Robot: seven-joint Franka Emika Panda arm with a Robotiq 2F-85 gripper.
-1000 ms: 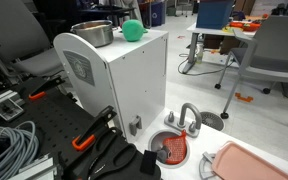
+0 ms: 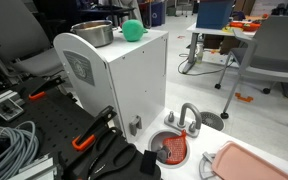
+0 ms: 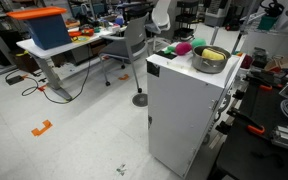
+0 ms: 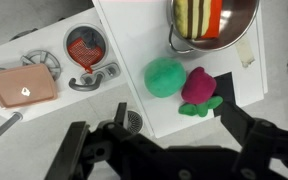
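My gripper is open above the white cabinet top, its dark fingers wide apart and nothing held between them. Below it in the wrist view lie a green ball (image 4: 165, 77) and a magenta toy vegetable (image 4: 198, 86) with green leaves. A metal pot (image 4: 233, 35) stands at the upper right there, with a yellow-and-brown piece (image 4: 193, 15) and a red-orange piece inside. From the first exterior view, the pot (image 2: 94, 33) and green ball (image 2: 133, 30) show on the white cabinet (image 2: 136, 75).
A small sink (image 2: 195, 131) with a red slotted utensil (image 2: 176, 148) and a pinkish tray (image 2: 246, 164) lie lower, beside the cabinet. Cables (image 2: 11, 147) and black-handled tools crowd the dark bench. A grey chair (image 2: 269, 55) stands behind on open floor.
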